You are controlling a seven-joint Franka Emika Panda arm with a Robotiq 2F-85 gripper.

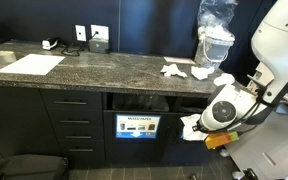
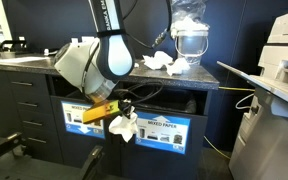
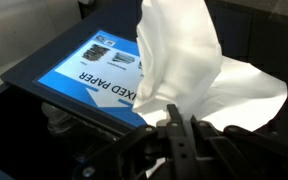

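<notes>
A crumpled white paper fills the upper middle of the wrist view. My gripper is shut on its lower part, and the sheet fans out beyond the fingers. In exterior view 1 the paper hangs at the left of my gripper, below the counter edge and in front of the cabinet. Exterior view 2 shows the paper beside a blue-and-white "MIXED PAPER" label. Another such label is on the bin front to the left.
Crumpled white papers lie on the dark counter near a clear bucket. A flat white sheet is at the counter's left. Dark openings show above the labelled bin fronts. A black chair stands at lower left.
</notes>
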